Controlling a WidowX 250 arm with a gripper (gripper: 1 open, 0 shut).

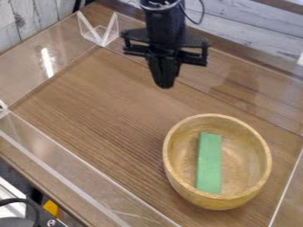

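Observation:
A round beige bowl (246, 160) sits at the lower right of the wooden table, with a green block (210, 162) lying lengthwise inside it. My black gripper (162, 75) hangs above the table toward the upper middle, up and left of the bowl and clear of it. It is shut, with nothing visible between its fingers.
The bare table (101, 120) is clear across the left and middle. A clear plastic V-shaped stand (103, 31) stands at the back left, near the wall. Cables and a small yellow item lie at the lower-left edge.

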